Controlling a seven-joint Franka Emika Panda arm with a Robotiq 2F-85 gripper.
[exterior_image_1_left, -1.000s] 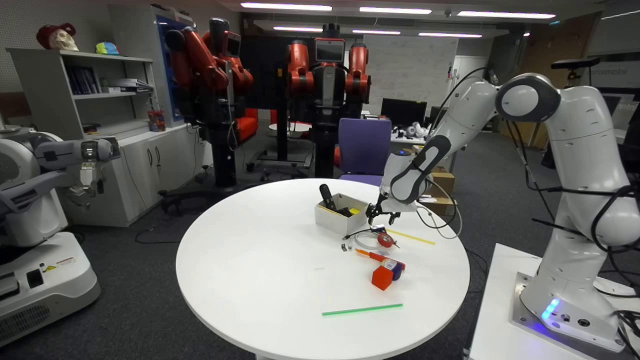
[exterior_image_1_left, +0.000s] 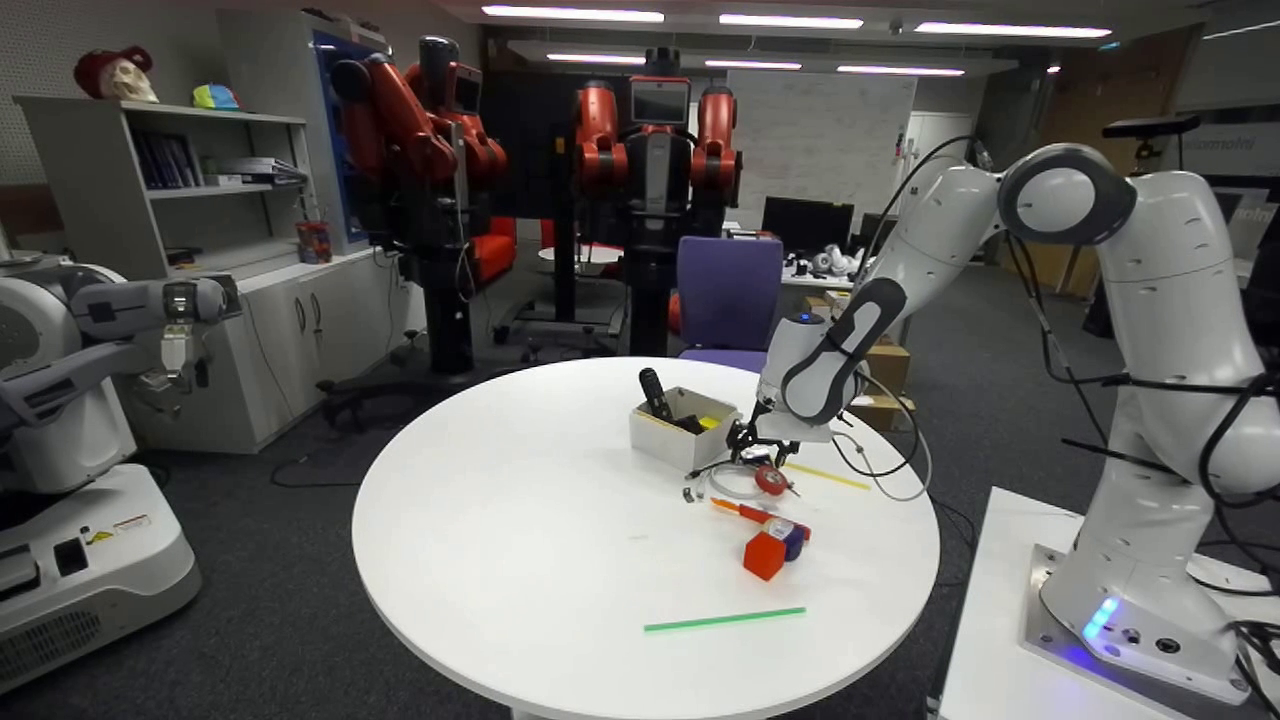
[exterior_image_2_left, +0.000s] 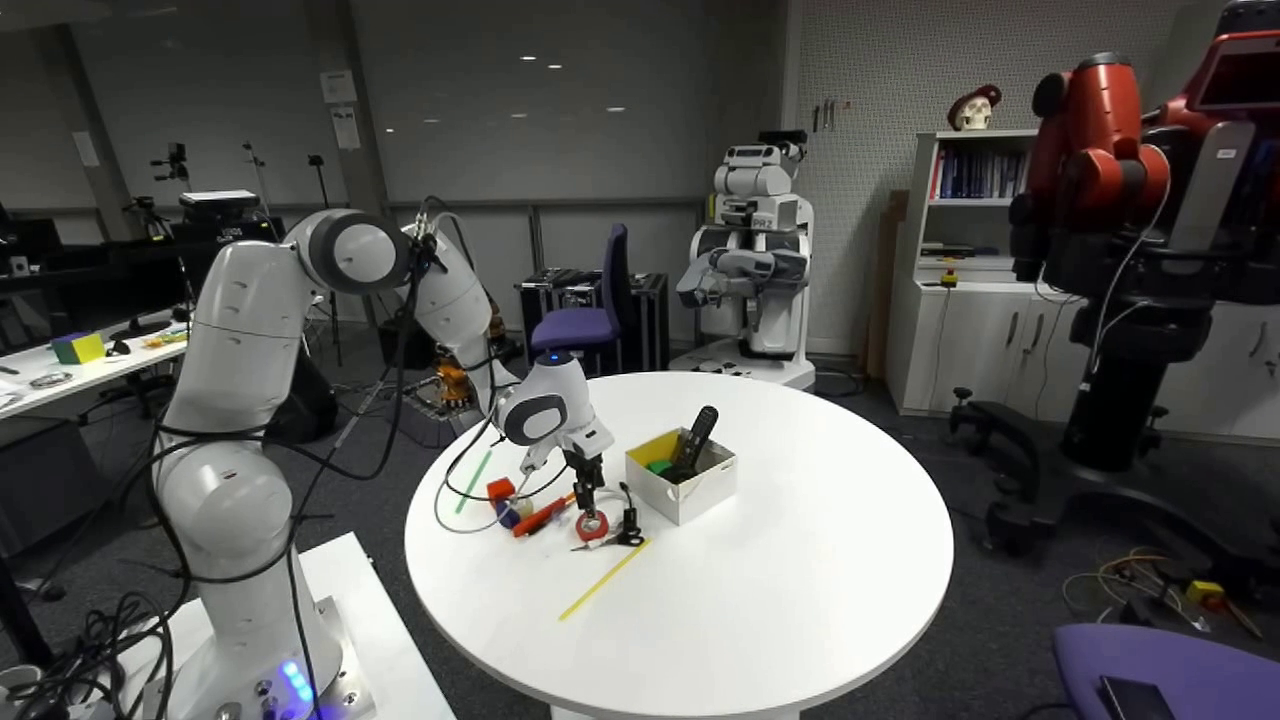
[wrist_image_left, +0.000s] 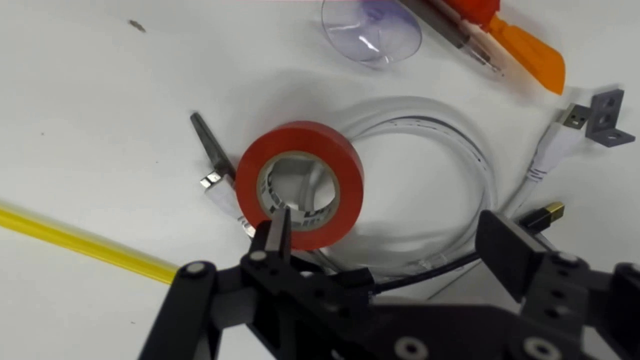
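Note:
In the wrist view my gripper stands open, its dark fingers (wrist_image_left: 507, 255) wide apart. A roll of red tape (wrist_image_left: 349, 186) lies flat on the table, partly covered by the left finger from this angle. Beside and under the roll runs a coiled white cable (wrist_image_left: 489, 174) with a USB plug (wrist_image_left: 555, 144). A black cable (wrist_image_left: 426, 279) passes across the view between the fingers. Exterior view 1 has the gripper (exterior_image_1_left: 758, 456) low over these things, close to the white box (exterior_image_1_left: 672, 444). Whether the fingers touch anything cannot be told.
The box holds a black handled item (exterior_image_2_left: 692, 444). A yellow stick (wrist_image_left: 90, 247), an orange-tipped tool (wrist_image_left: 531, 54), a red block (exterior_image_1_left: 764, 556) and a green stick (exterior_image_1_left: 725, 619) lie around. Much of the white table (exterior_image_1_left: 504, 516) is bare.
My gripper has come down and slightly toward the near side of the table, closer to the cable and tape. The objects on the table appear unmoved.

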